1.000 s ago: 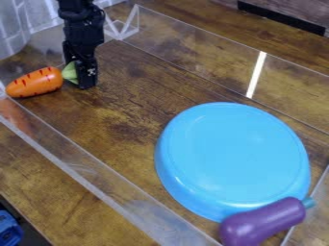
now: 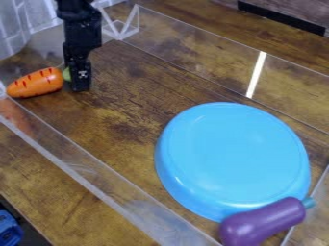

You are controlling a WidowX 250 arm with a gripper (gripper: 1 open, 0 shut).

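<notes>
My dark gripper [image 2: 77, 75] reaches down from the top at the left of the tray, over a green object [image 2: 67, 74] that it mostly hides. An orange toy carrot [image 2: 35, 83] lies just left of it. Whether the fingers are open or shut on the green thing I cannot tell.
A large blue disc [image 2: 232, 159] fills the right, with a purple toy eggplant [image 2: 257, 223] at its lower edge. Clear walls border the wooden floor [image 2: 141, 115], whose middle is bare. A blue object [image 2: 7, 229] shows at the lower left corner.
The gripper has shifted very slightly, and less of the green object shows. The rest looks unchanged.
</notes>
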